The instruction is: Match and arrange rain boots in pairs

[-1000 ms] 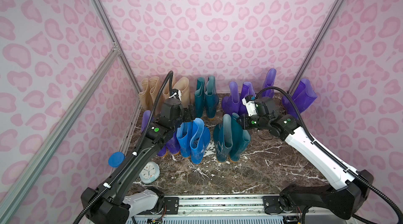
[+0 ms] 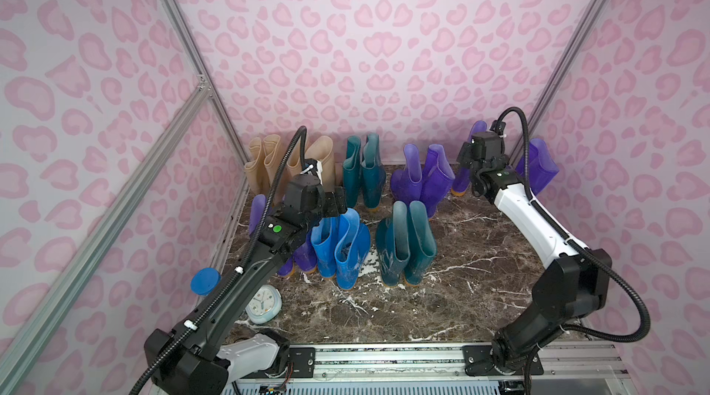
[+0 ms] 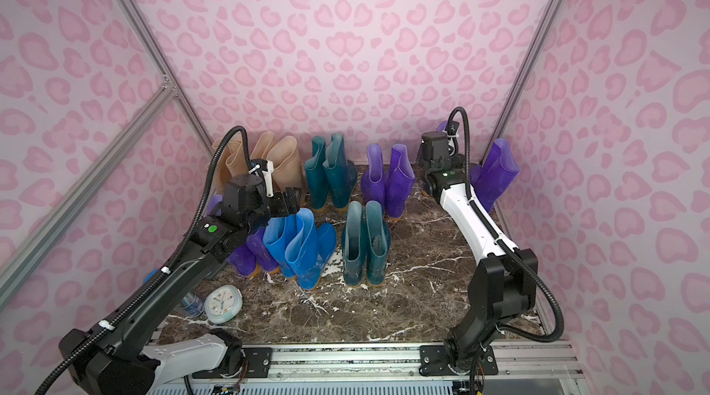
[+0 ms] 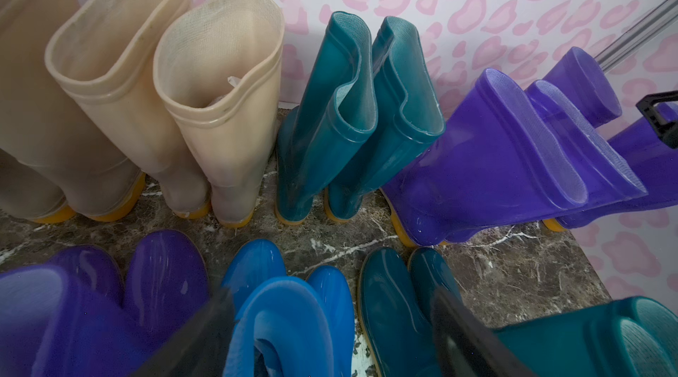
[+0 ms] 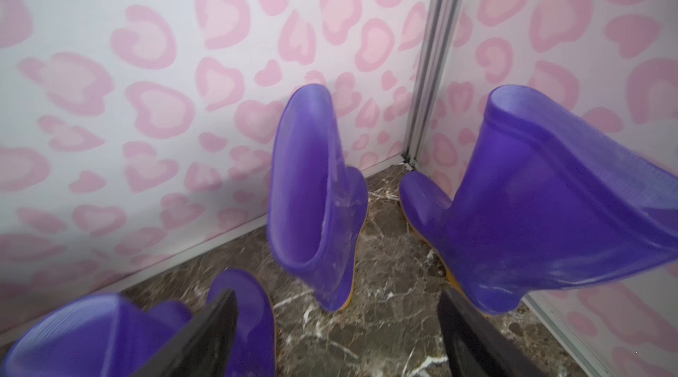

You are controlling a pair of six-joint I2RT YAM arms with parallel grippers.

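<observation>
Rain boots stand in rows: beige (image 4: 212, 123) at back left, teal (image 4: 325, 130) in back middle, purple (image 2: 436, 180) right of them. In front are purple (image 4: 162, 285), blue (image 2: 347, 250) and teal (image 2: 414, 243) pairs. At back right, an upright purple boot (image 5: 310, 200) and a leaning one (image 5: 522, 207) stand apart. My right gripper is open over that corner, fingers empty, facing the upright boot. My left gripper hovers above the blue and front teal boots, fingers apart with nothing held.
A round clock (image 2: 262, 302) lies at front left near a blue lid (image 2: 205, 279). Bare marble (image 2: 480, 262) is clear at front right. Pink patterned walls and metal rails bound the space.
My right arm has swung from beside the front teal boots up and back to the purple boots in the back right corner. The left arm is almost still.
</observation>
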